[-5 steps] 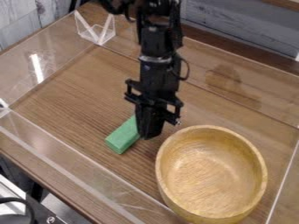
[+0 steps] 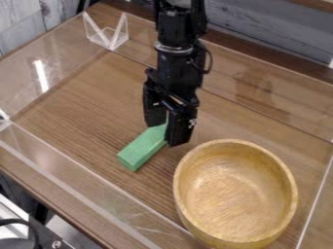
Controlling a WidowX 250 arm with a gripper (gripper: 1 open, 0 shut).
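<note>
My gripper (image 2: 170,114) is black and hangs from the top centre, low over the upper end of a green block (image 2: 140,150) that lies diagonally on the wooden table (image 2: 72,117). The fingers look spread, though their tips are dark and hard to tell apart. Whether they touch the block cannot be told.
A pale yellow round wooden bowl (image 2: 232,195) stands at the lower right, close to the block. A small clear object (image 2: 107,29) sits at the upper left. The table's left and middle right are mostly bare. A dark cable runs at the lower left corner.
The gripper has risen from lower over the block and its shape looks wider and turned. The green block stays in about the same place.
</note>
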